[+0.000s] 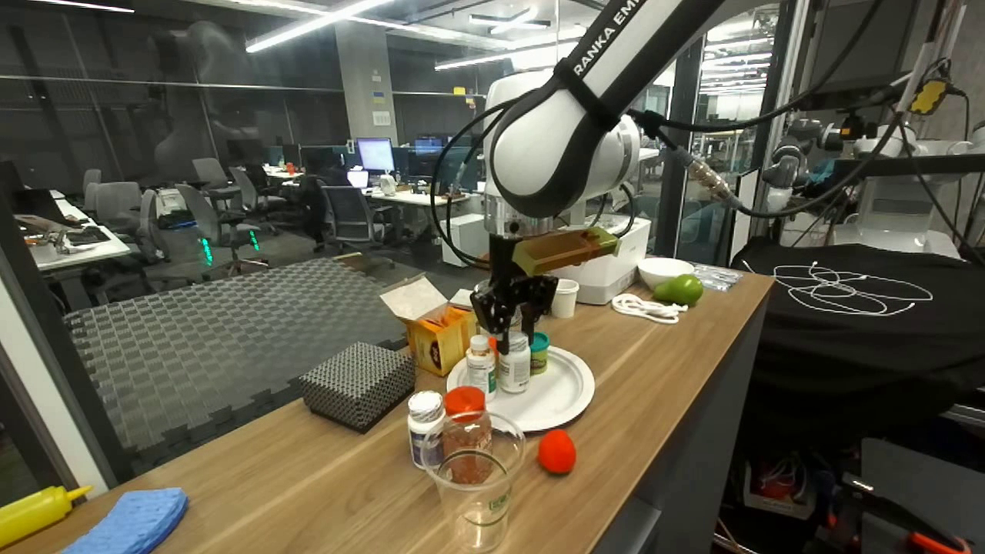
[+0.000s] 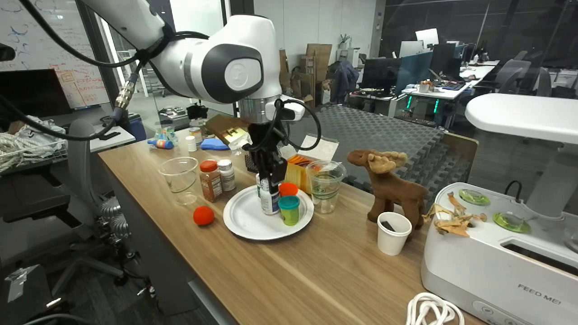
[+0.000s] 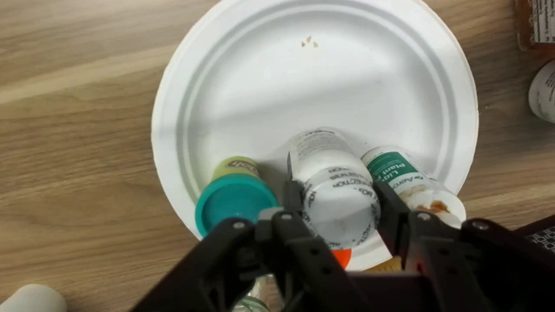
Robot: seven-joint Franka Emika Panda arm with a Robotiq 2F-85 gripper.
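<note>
My gripper is shut on a white pill bottle (image 3: 339,208), its fingers on either side of the printed cap. The bottle stands over the white plate (image 1: 568,398); whether its base touches the plate, I cannot tell. On one side of it in the wrist view is a teal-lidded tub (image 3: 236,203). On the other side stands a white bottle with a green label (image 3: 400,174). Behind the held bottle, an orange-lidded tub (image 2: 288,189) is partly hidden. The far half of the plate in the wrist view is bare apart from a few crumbs.
Off the plate are a red-capped jar (image 2: 210,181), another white bottle (image 2: 227,174), a red ball (image 2: 203,215) and clear cups (image 2: 179,178). A yellow box (image 1: 441,343), brown plush moose (image 2: 393,187) and white paper cup (image 2: 393,233) stand nearby. The wood between ball and cable is clear.
</note>
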